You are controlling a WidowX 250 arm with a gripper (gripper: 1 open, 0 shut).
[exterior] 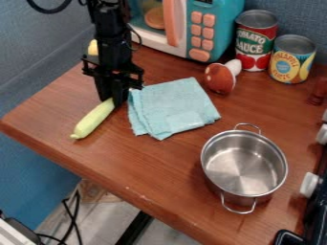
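Observation:
My black gripper (113,94) is lowered over the upper end of a pale yellow-green corn cob (92,121), which lies slanted on the wooden table left of a folded light-blue cloth (173,107). The fingertips are at the cob's top end; whether they are closed on it is unclear, as the gripper's body hides that end.
A steel pot (243,165) stands front right. A toy microwave (202,24), two cans (254,43) and a red-and-white mushroom (220,78) are at the back. A yellow item is partly behind the arm. The front-left table (128,167) is clear.

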